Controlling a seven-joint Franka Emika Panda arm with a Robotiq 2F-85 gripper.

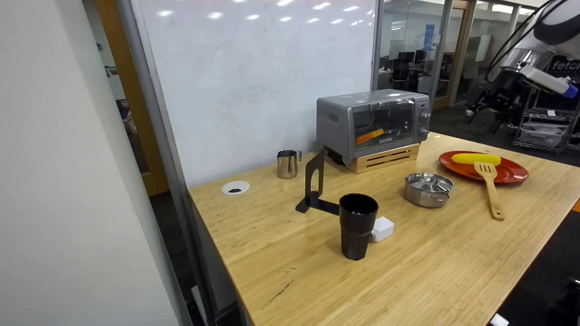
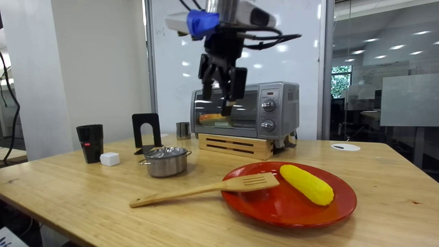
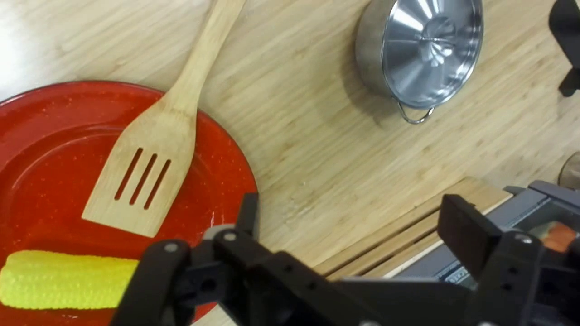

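Note:
My gripper hangs in the air, open, its two black fingers wide apart with nothing between them. In the wrist view it is above the table beside the red plate [image 3: 234,146]. On that plate lies a yellow corn cob [image 2: 306,184]. A wooden spatula [image 2: 177,195] rests its slotted head on the plate, while its handle reaches onto the table. The lidded steel pot [image 2: 166,162] stands apart from the plate. Behind it the grey toaster oven [image 1: 375,122] sits on a slatted wooden stand [image 1: 384,158], its glass door shut with something orange [image 1: 369,136] inside.
Toward the other end of the table are a black cup [image 1: 357,225], a white block [image 1: 383,228], a black bookend [image 1: 319,179] and a steel pitcher [image 1: 287,164]. A whiteboard [image 1: 261,81] backs the table. Bare wood lies between pot and plate.

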